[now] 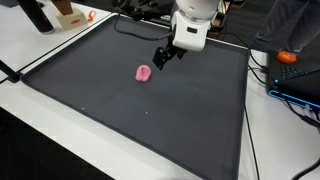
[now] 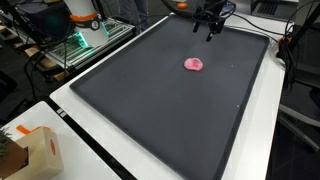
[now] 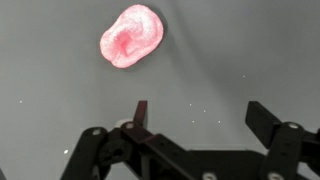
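Note:
A pink, rounded, soft-looking object [image 1: 143,73] lies on the dark grey mat [image 1: 150,110]. From the opposite side, the pink object [image 2: 193,64] appears toward the far end of the mat. My gripper [image 1: 168,58] is beside it, to the right in exterior view 1, its fingers spread and nothing between them. In the wrist view the pink object [image 3: 132,36] shows whole at upper left, ahead of the open gripper and apart from both fingers. Only bare mat shows between the fingertips.
White table [image 1: 75,125] borders the mat. A brown and white box [image 1: 68,15] stands beyond its back left corner, and a dark device with an orange top [image 1: 287,66] sits off its right edge. Most of the mat is clear.

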